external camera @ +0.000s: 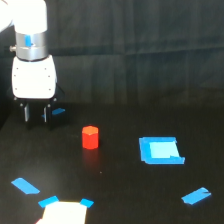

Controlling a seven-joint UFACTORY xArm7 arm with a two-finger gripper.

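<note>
A white arm hangs at the upper left, with its dark gripper [36, 112] pointing down above the black table, left of a red hexagonal block [90, 138]. The two fingers stand apart, with nothing visible between them. A pale square edged with blue tape [161, 150] lies at the right. At the bottom, a cream-coloured square [65, 212] is partly cut off by the frame's edge.
Short blue tape strips mark the table [120, 180] at the lower left, lower right and behind the gripper. A dark curtain [140, 50] hangs at the back. The middle of the table is clear.
</note>
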